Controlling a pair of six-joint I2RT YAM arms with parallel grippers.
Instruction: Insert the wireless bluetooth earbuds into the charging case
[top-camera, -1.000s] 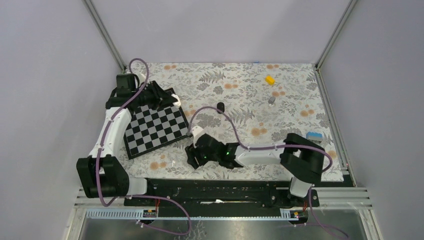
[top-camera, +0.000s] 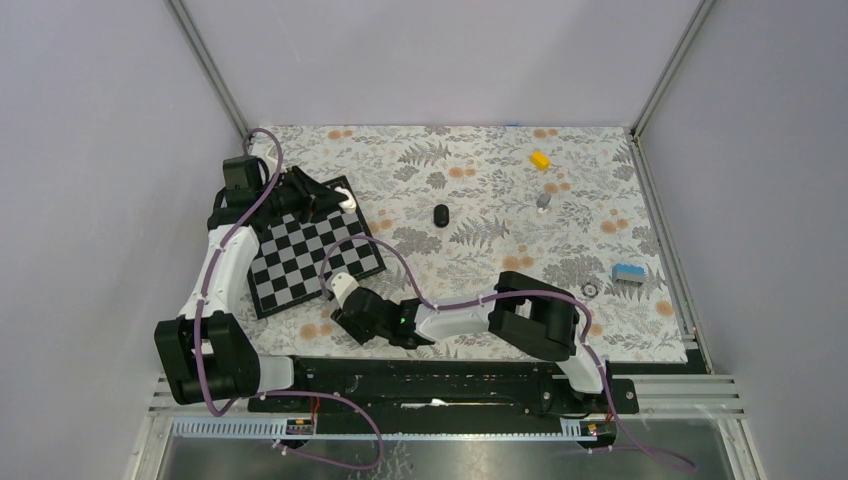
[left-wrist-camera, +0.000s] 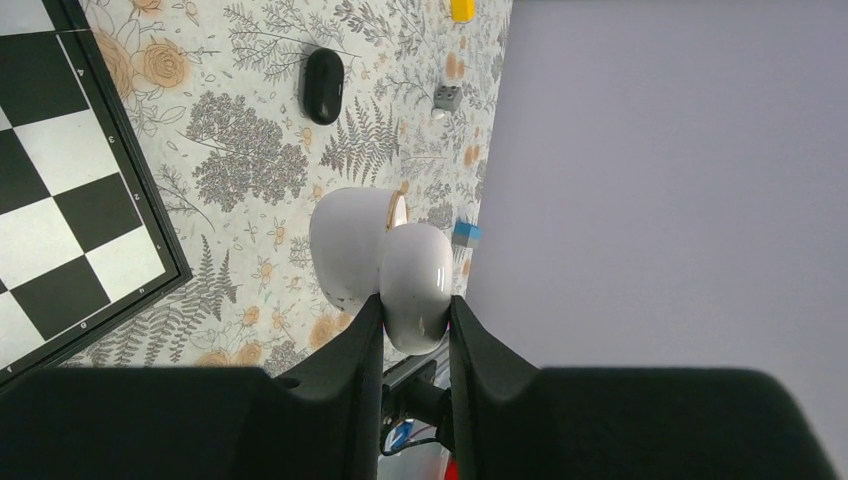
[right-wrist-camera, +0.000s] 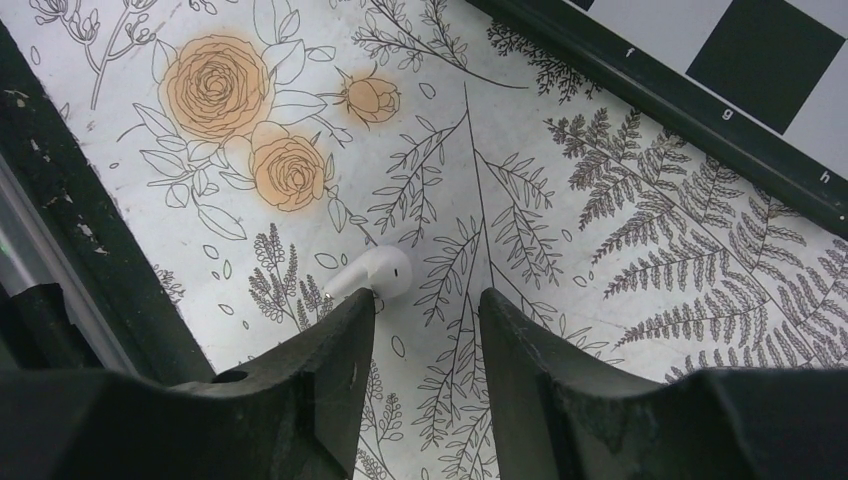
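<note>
In the left wrist view a white charging case, its two white parts apart as if open, is held at the fingertips of my left gripper, high over the chessboard side of the table. My right gripper stands part open, low over the floral mat. A white earbud lies on the mat just beyond its left finger, partly hidden by it; nothing shows between the fingers.
The chessboard lies at the left. A black oval object, a yellow block, a grey block and a blue block are spread over the mat.
My right arm has moved left and toward the front edge over the earbud. My left arm with the case drew slightly back and left.
</note>
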